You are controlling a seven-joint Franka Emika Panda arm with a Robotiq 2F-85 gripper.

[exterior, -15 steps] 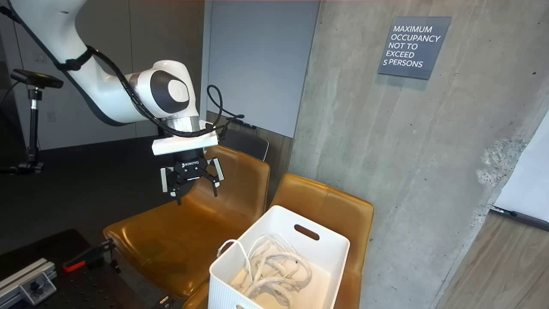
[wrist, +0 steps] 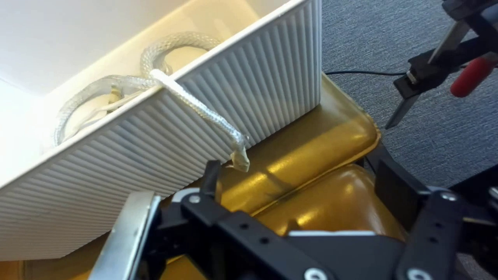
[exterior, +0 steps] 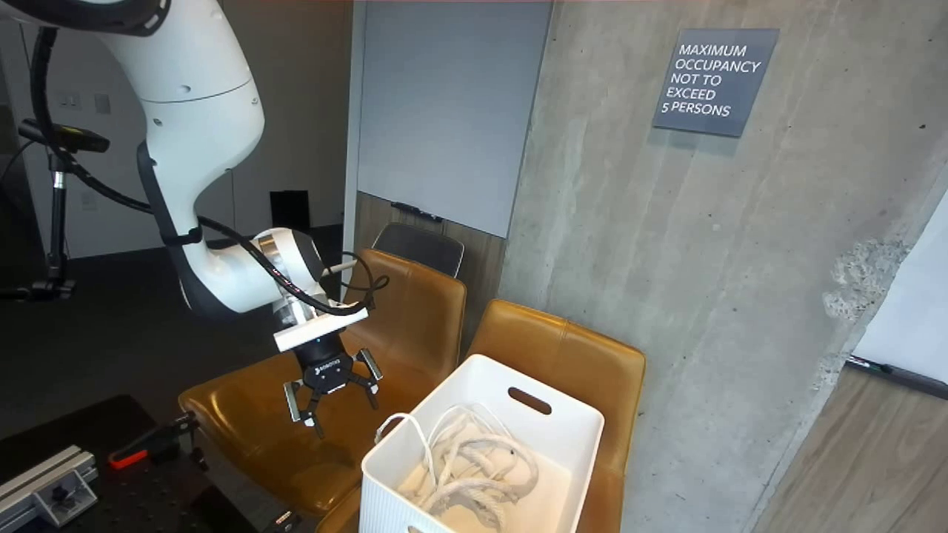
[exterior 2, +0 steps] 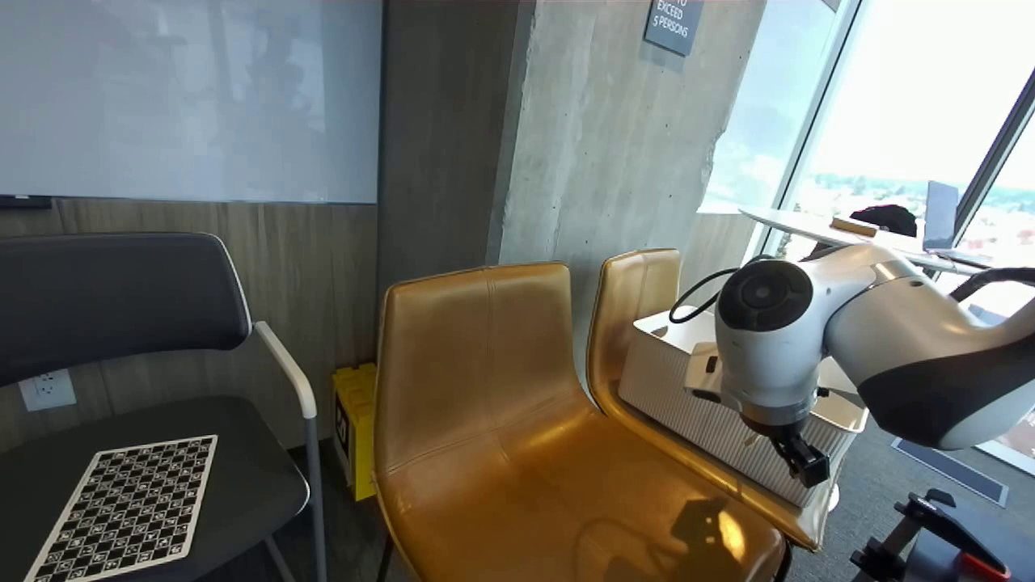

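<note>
A white ribbed bin (exterior: 555,426) stands on a tan chair, with pale rope (exterior: 480,466) coiled inside it. One rope end (wrist: 205,112) hangs over the bin's near wall in the wrist view, its tip (wrist: 240,159) dangling outside above the chair seat. My gripper (exterior: 342,413) is open and empty beside the bin, over the neighbouring tan chair. In the wrist view the fingers (wrist: 212,179) are spread wide, with the rope's tip lying ahead of the left one, apart from it. Exterior view 2 shows the bin (exterior 2: 699,417) partly behind my arm.
The empty tan chair (exterior 2: 485,378) is under and beside my gripper. A dark table with a red-handled clamp (exterior: 142,453) lies at the lower left. A concrete column (exterior: 693,293) rises behind the bin. A dark chair bearing a patterned board (exterior 2: 131,504) stands farther off.
My arm has come down and the gripper now hangs lower, tilted, nearer the bin's level. It stays open. The bin and rope have not moved.
</note>
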